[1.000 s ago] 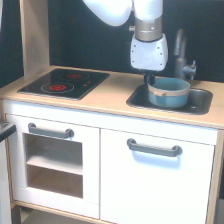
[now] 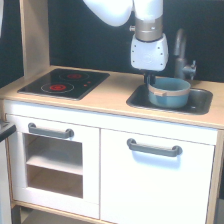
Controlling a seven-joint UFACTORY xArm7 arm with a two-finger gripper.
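Observation:
A blue-grey pot (image 2: 170,95) with a brownish rim is at the black sink (image 2: 203,101) on the right of the toy kitchen counter. It looks upright, but whether its base touches the basin floor cannot be made out. My white arm comes down from the top, and the dark gripper (image 2: 149,77) is at the pot's left rim. The fingers are small and dark here, so whether they are closed on the rim is unclear.
Behind the pot rises a dark faucet (image 2: 181,55). A black stovetop (image 2: 64,83) with red rings lies on the left, and the wooden counter (image 2: 114,93) between is bare. Below are an oven front with a handle (image 2: 50,131) and a white cabinet door (image 2: 150,180).

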